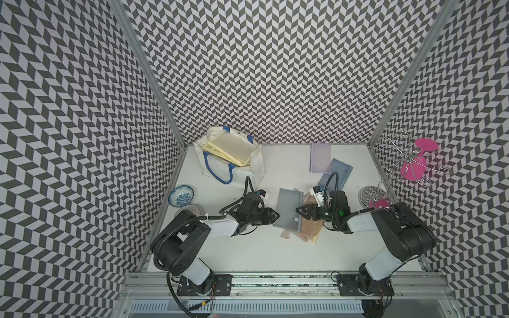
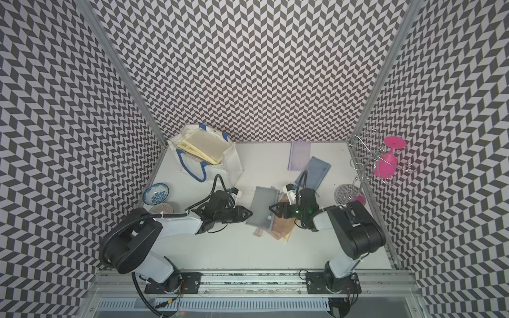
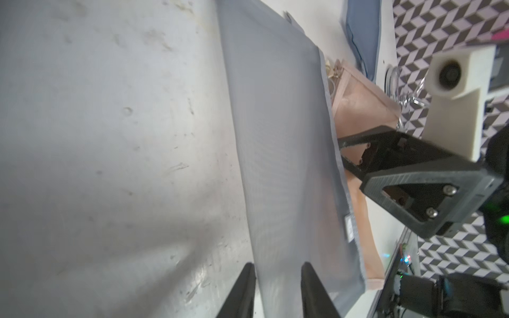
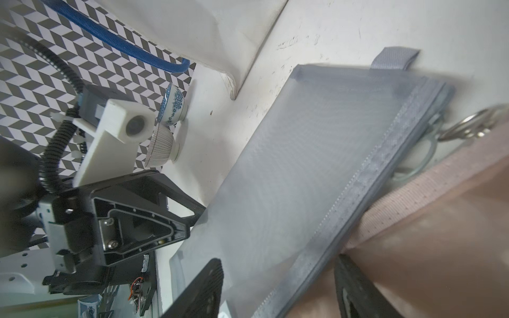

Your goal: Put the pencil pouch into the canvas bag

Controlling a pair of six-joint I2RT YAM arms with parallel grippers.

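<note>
A grey mesh pencil pouch [image 1: 288, 204] lies mid-table, overlapping a tan pouch [image 1: 311, 225]. My left gripper is low at the grey pouch's left edge, part open, with the pouch between and below its fingertips. My right gripper stands open over the grey pouch's zipped right edge, where it meets the tan pouch. The white canvas bag [image 1: 249, 177] with blue handles stands at the back left, holding yellowish pouches [image 1: 228, 148].
A purple pouch [image 1: 320, 156] and a blue pouch [image 1: 339, 175] lie at the back right. Bowls [image 1: 181, 195] sit at the left; a wire rack [image 1: 403, 159] and metal dish [image 1: 371, 197] at the right. The front table is clear.
</note>
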